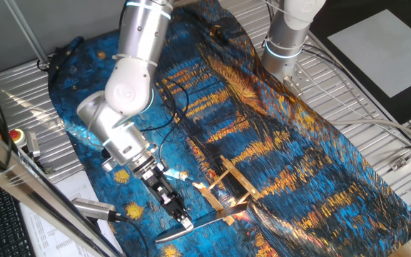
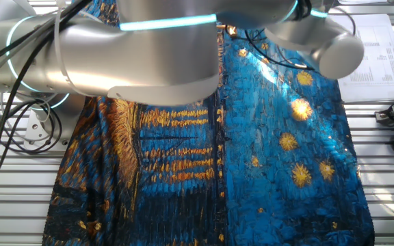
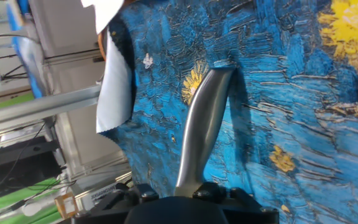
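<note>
A knife with a curved metal handle [image 3: 205,121] lies loose between the open fingers of my gripper [image 1: 185,223], which is near where handle meets blade. In exterior view 1 its broad blade [image 1: 223,213] points right, reaching across the near side of a small wooden rack [image 1: 240,175]. The rack's bars show as an open frame, and no pegs stand out upright. Whether blade and rack touch, I cannot tell. From the wrist, the gripper shows at the bottom edge, with the handle running upward and the blade hidden. Exterior view 2 shows neither knife nor rack.
A blue and orange painted-pattern cloth [image 2: 286,191] covers the table, wrinkled on the right in exterior view 1. Part of my own arm [image 1: 282,53] rises behind. Papers [image 1: 56,214] and a metal post border the left side. Much of the cloth is free.
</note>
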